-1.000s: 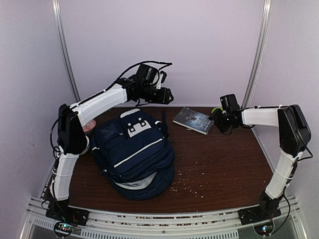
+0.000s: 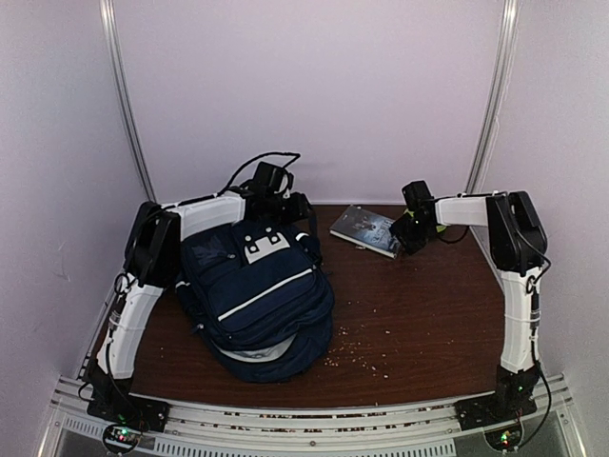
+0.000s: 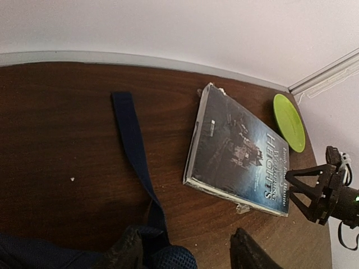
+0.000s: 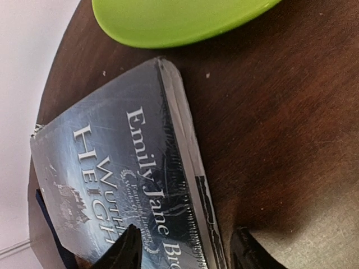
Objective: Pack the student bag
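Note:
The navy backpack lies on the table's left half, a strap trailing beside it. A hardcover book, Wuthering Heights, lies flat at the back right, and a green plate is just beyond its end. My left gripper is open over the backpack's top, fingers showing at the bottom of the left wrist view. My right gripper is at the book's right end, its fingertips either side of the book's edge in the right wrist view, apart, with nothing visibly held.
The wooden table is clear at the front right, apart from small crumbs beside the backpack. Pale walls enclose the back and both sides close to the arms.
My left gripper has moved down and slightly left onto the backpack's top. My right gripper has moved from near the plate down to the book's right end.

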